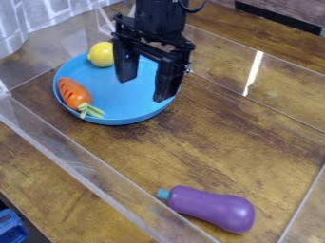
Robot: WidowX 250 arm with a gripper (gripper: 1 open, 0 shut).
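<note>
My black gripper (147, 74) hangs open over a round blue plate (117, 106), its two fingers apart. On the plate's left lies an orange toy carrot (76, 94) with pale green leaves, and at its back left a yellow toy (101, 53), perhaps a lemon. A purple toy eggplant (211, 208) with a teal stem lies on the wooden table at the front right, away from the plate.
Clear plastic walls run along the left and front edges of the table (241, 123). A blue object (9, 231) shows at the bottom left corner, outside. The middle and right of the table are otherwise bare.
</note>
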